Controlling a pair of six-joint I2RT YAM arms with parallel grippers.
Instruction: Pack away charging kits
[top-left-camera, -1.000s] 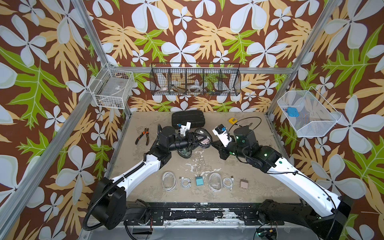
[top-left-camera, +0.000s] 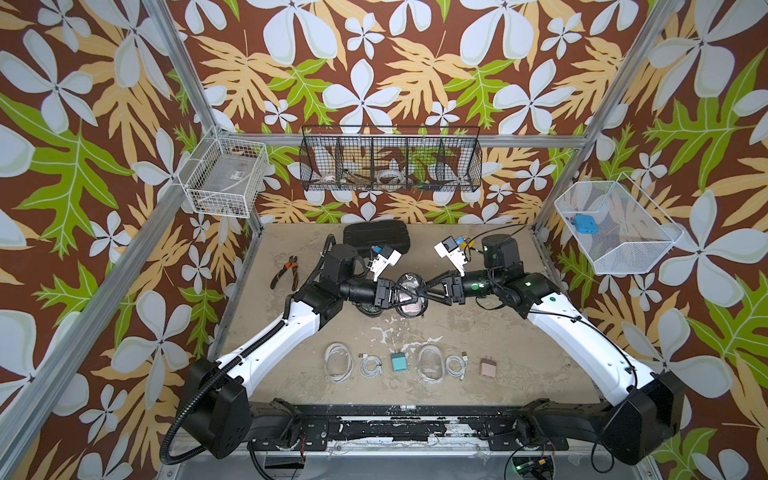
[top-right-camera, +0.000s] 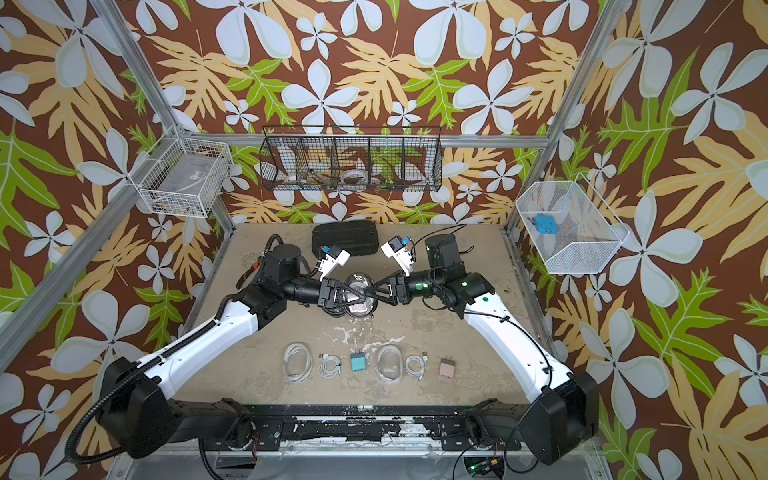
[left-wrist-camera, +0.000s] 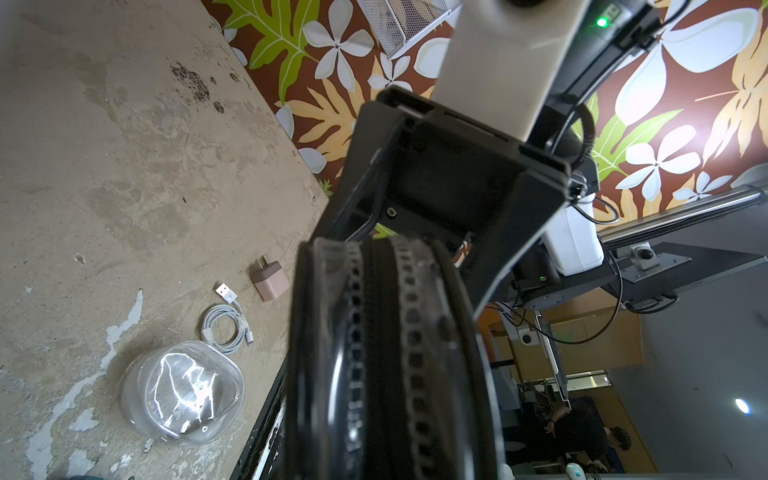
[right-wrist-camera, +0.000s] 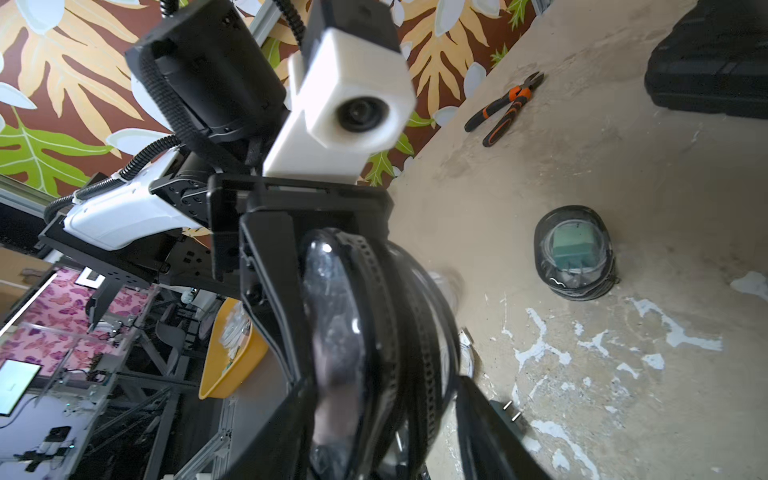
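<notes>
A clear round case with a black zip rim (top-left-camera: 411, 283), pinkish inside, hangs above the table's middle, with my left gripper (top-left-camera: 406, 294) shut on it. My right gripper is part open, its fingers on either side of the case's edge; whether they press on it I cannot tell. A second zip case (right-wrist-camera: 573, 251) holding a teal charger lies on the table, partly hidden by the left arm from above. Along the front lie clear plastic cases (top-left-camera: 338, 362), grey cables (top-left-camera: 370, 365), a teal charger (top-left-camera: 399, 361) and a pink charger (top-left-camera: 488, 367).
At the back stands a black box (top-left-camera: 376, 237), with orange-handled pliers (top-left-camera: 285, 272) at left. Wire baskets hang around: white (top-left-camera: 226, 177) left, black (top-left-camera: 390, 163) behind, white mesh (top-left-camera: 616, 228) right with a blue item. The table's right side has a yellow item with a black cable toward the back.
My right gripper has come in leftward to the case, its fingers now around the edge. The left gripper, keeping hold of the case, has shifted slightly right and turned the case more upright.
</notes>
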